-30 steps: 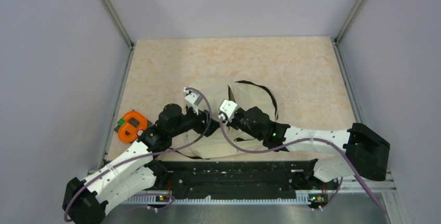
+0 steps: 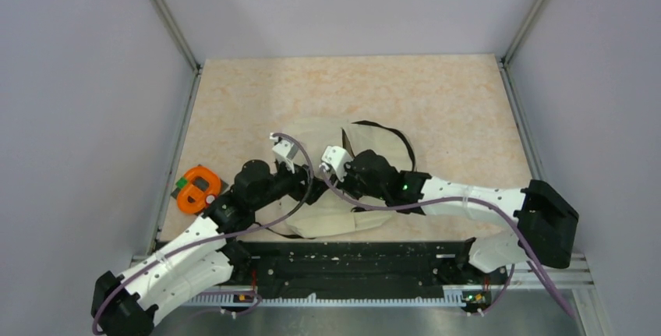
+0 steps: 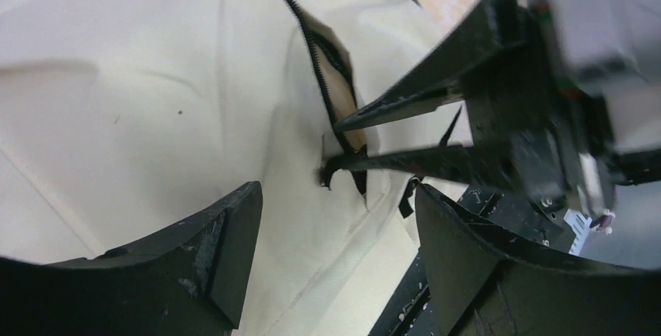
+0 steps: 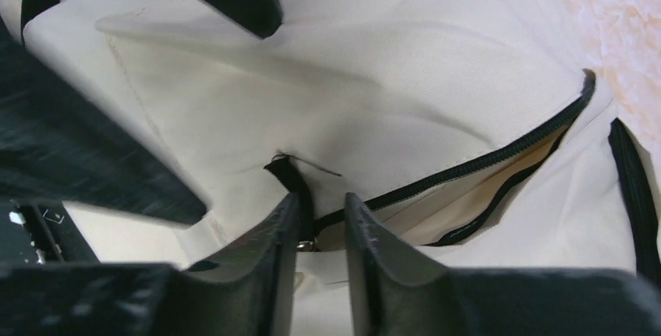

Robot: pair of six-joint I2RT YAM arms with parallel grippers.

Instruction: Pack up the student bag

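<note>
The cream student bag lies flat, its dark zipper partly open, with a gap into the pocket. Both grippers meet over its middle. In the left wrist view my left gripper is open above bare cloth, its fingers wide apart. My right gripper is part open at the lower end of the zipper. A black pull tab with a small metal slider sits by its left finger; whether they touch I cannot tell.
An orange object with a green part lies at the table's left edge. A dark strap curves along the bag's right side. Bare table stretches behind the bag. The two grippers are very close together.
My left arm has moved only a little. The bag looks unmoved.
</note>
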